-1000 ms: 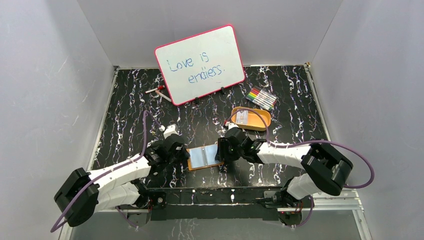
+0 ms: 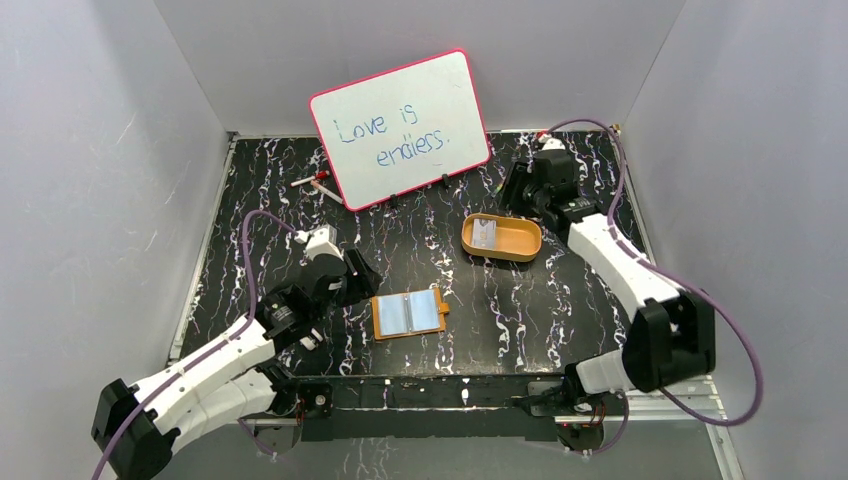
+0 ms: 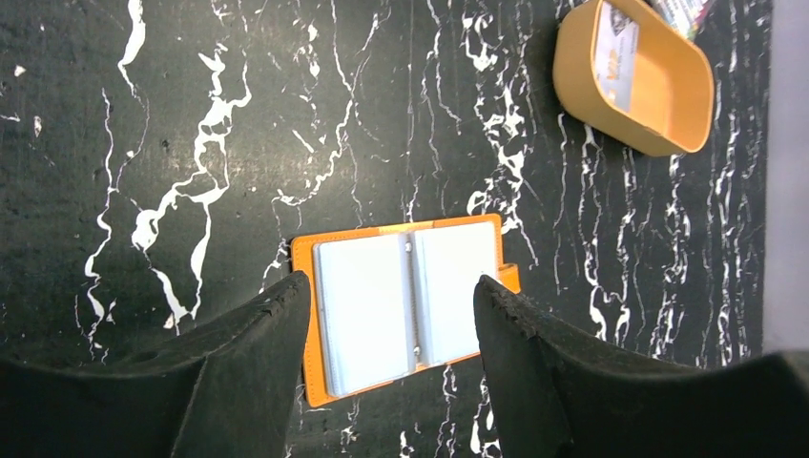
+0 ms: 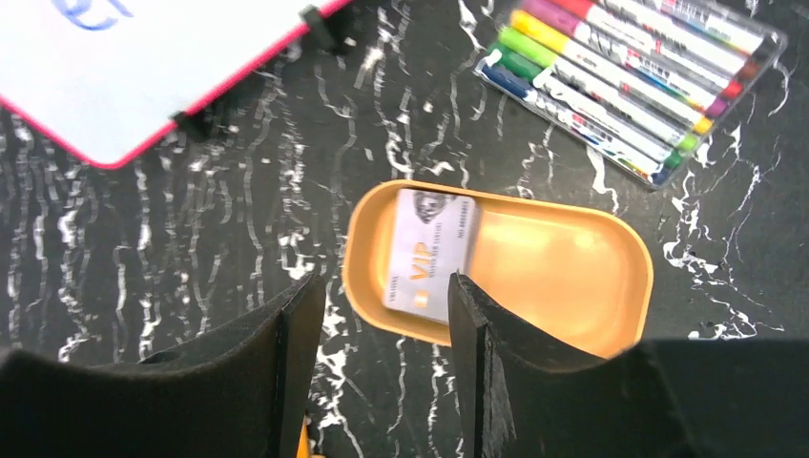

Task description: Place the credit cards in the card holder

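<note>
Spread flat on the table, the card holder (image 2: 408, 313) has an orange cover, clear sleeves and a tab on its right. Above it, in the left wrist view, my left gripper is open, its fingers apart with nothing between them. The credit cards (image 4: 431, 250) lie stacked at the left end of the orange tray (image 4: 563, 277), the top one marked VIP. My right gripper hovers over the tray's near-left side, open and empty. In the top view the right gripper (image 2: 512, 187) is just behind the tray, its fingertips hard to make out.
A clear pack of coloured markers (image 4: 634, 76) lies behind the tray, mostly covered by my right arm from above. The whiteboard (image 2: 400, 130) leans at the back, loose pens (image 2: 325, 190) beside it. Bare table lies between holder and tray.
My right gripper has left the holder's right edge and moved up and right to the tray. The left gripper has backed off slightly from the holder. The holder stays open where it was.
</note>
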